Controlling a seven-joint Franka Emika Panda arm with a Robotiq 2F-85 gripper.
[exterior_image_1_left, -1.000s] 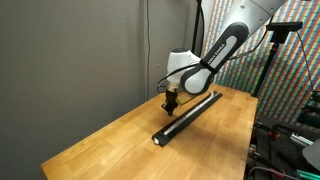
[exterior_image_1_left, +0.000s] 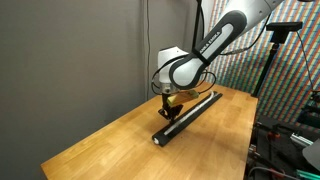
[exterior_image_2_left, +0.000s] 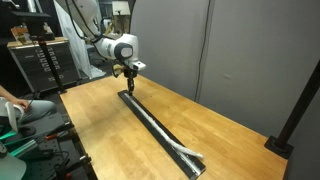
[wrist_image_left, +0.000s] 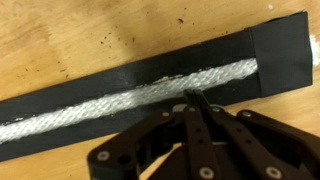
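A white rope (wrist_image_left: 120, 102) runs along a long black strip (wrist_image_left: 75, 92) on the wooden table. One end of the rope passes under a black band (wrist_image_left: 283, 55) and pokes out beyond it in the wrist view. My gripper is shut right over the rope, not far from that band; no rope shows between its fingers. Whether the fingertips touch the rope cannot be told. From the second exterior view, the gripper (exterior_image_2_left: 130, 90) is at the strip's far end, while the rope's loose near end (exterior_image_2_left: 185, 149) lies toward the camera.
Bare tabletop (exterior_image_1_left: 95, 150) stretches along the wall side. A dark post (exterior_image_2_left: 290, 135) stands at the table's edge in the second exterior view. Small dark specks lie beside the strip.
The arm has come slightly to the left in the first exterior view, with the gripper now down at the strip. The strip and rope look unmoved.
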